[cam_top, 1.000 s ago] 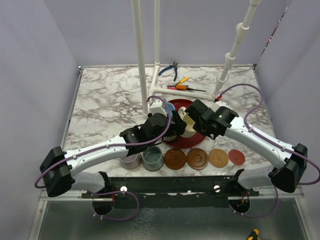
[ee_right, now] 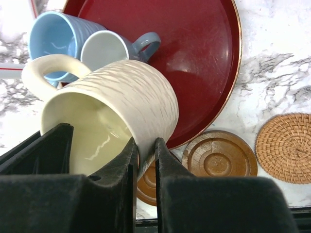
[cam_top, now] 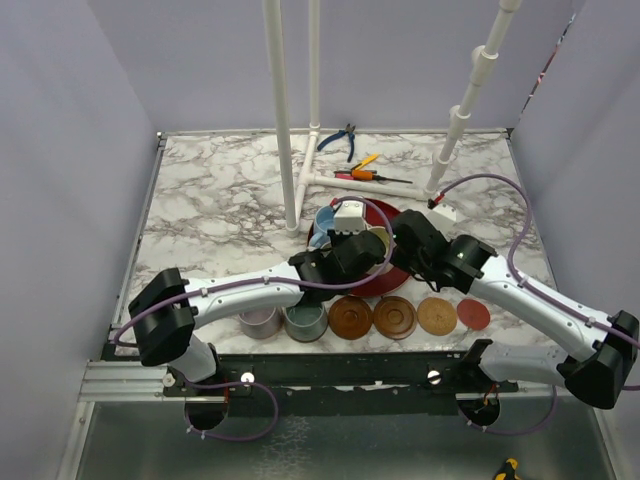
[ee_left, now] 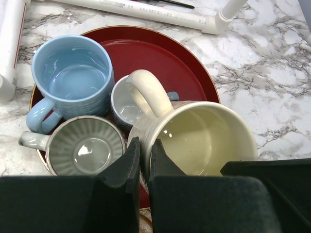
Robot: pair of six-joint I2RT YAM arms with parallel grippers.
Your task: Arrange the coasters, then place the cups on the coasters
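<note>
A cream cup (ee_left: 209,136) with a ribbed outside hangs tilted on its side above the red tray. In the left wrist view my left gripper is closed on its wall, one finger inside the rim and one outside. From the other side my right gripper also pinches the cup's rim. Along the table's front lie the coasters: two brown wooden ones, the right of which is a wooden coaster (cam_top: 395,317), then a woven coaster (cam_top: 437,316) and a red coaster (cam_top: 473,314). The arms hide most of the cup in the top view.
On the red tray (ee_left: 160,53) stand a blue cup (ee_left: 73,77), a grey cup (ee_left: 86,148) and a small white cup (ee_left: 124,104). Two more cups, one a green cup (cam_top: 305,320), stand left of the coasters. White pipes (cam_top: 370,186) and tools lie behind the tray.
My left gripper has moved right to the cream cup. The right gripper keeps its grip; the cup has shifted slightly.
</note>
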